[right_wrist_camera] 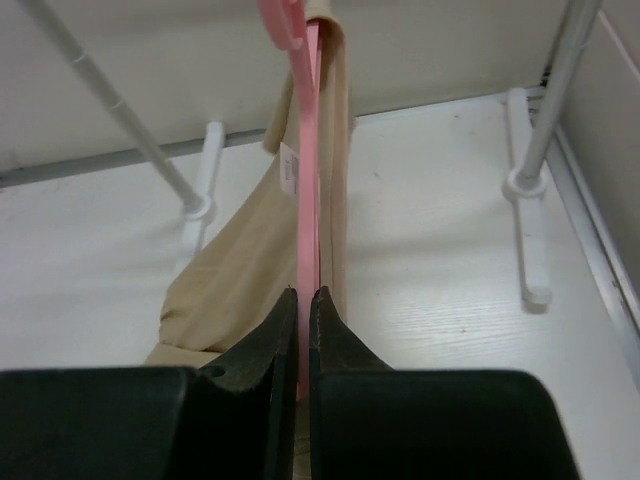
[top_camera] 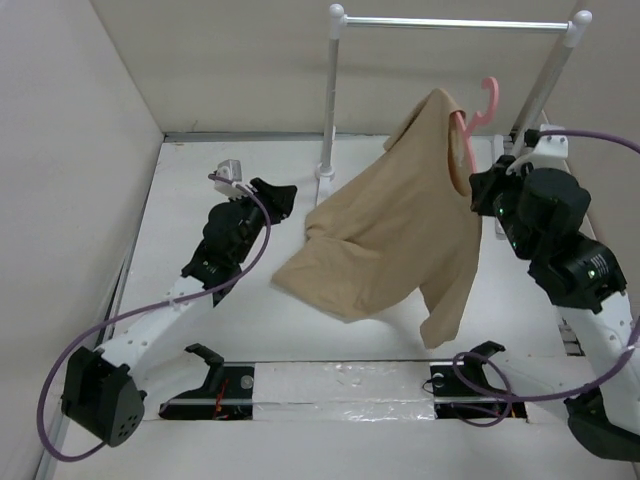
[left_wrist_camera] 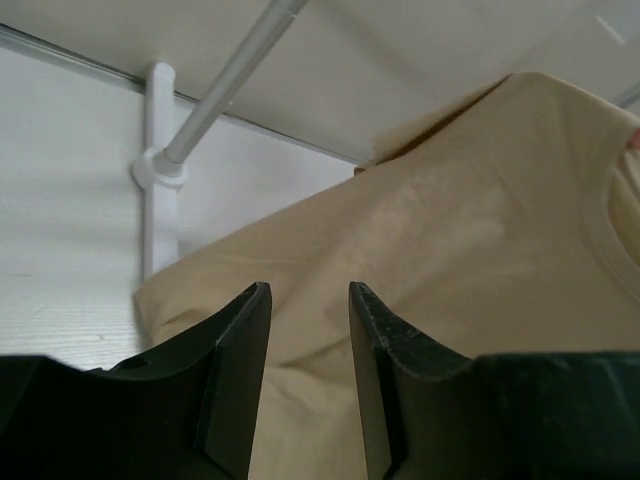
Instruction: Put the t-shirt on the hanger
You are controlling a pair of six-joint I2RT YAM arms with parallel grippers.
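The tan t shirt (top_camera: 380, 240) hangs over a pink hanger (top_camera: 485, 112) at the right, its lower part spread toward the floor. My right gripper (top_camera: 479, 188) is shut on the hanger, which runs up between its fingers in the right wrist view (right_wrist_camera: 305, 330). My left gripper (top_camera: 286, 195) stands open, apart from the shirt, at the left; in the left wrist view the shirt (left_wrist_camera: 480, 230) fills the space beyond its fingers.
A white rack with a top bar (top_camera: 450, 22) stands at the back, with posts at each side of the shirt (top_camera: 330, 90). Walls bound the workspace left, right and back. The floor left of the shirt is clear.
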